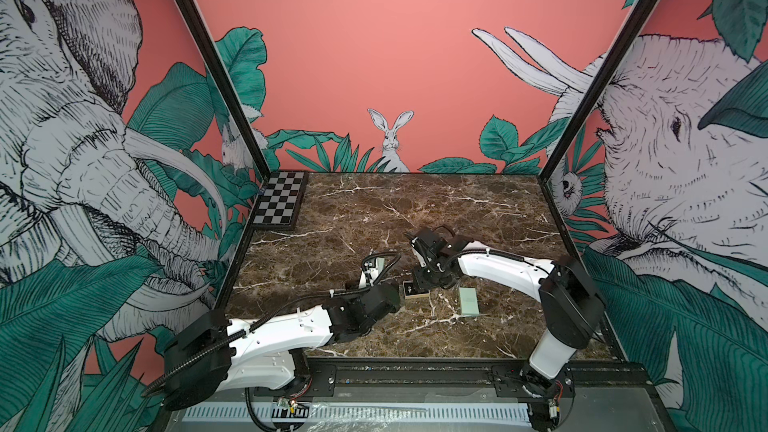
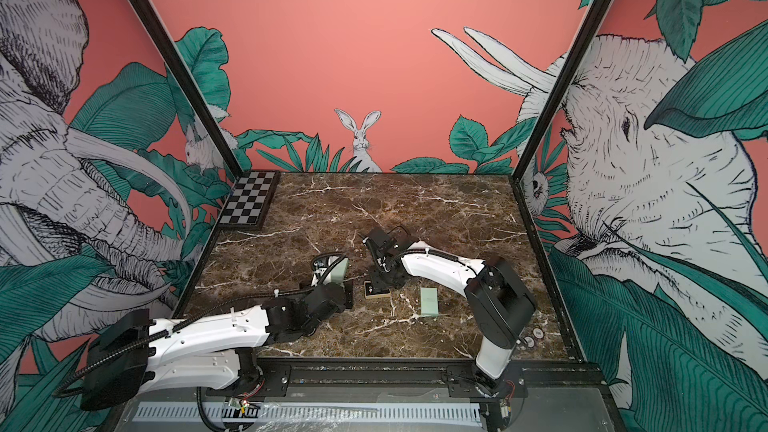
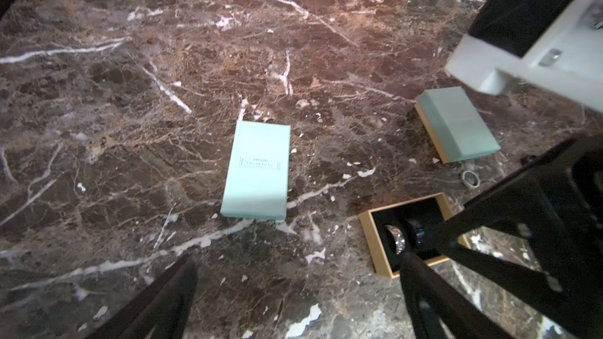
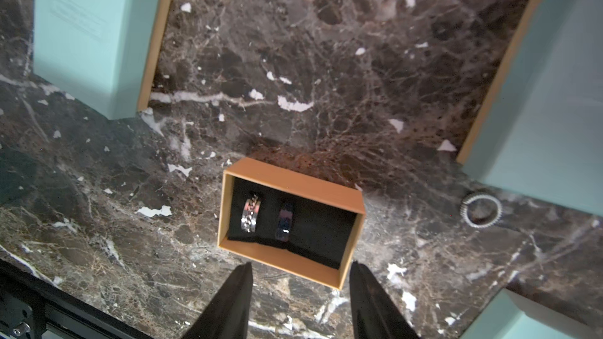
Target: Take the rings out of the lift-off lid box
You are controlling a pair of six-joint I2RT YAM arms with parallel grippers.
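Note:
The open box [image 4: 289,182] holds a silver ring [image 4: 250,213] and a dark bluish ring [image 4: 284,223] on black lining. A plain silver coiled ring [image 4: 480,210] lies outside it on the table. My right gripper is above the box's near side, fingers apart, nothing visible between them. My left gripper stands open to the left of the box, with nothing between its fingers.
Mint boxes [image 3: 256,169] [image 2: 429,301] lie around the open box on the marble table [image 2: 400,200]. A chequered board [image 2: 248,200] sits at the back left; the back of the table is clear.

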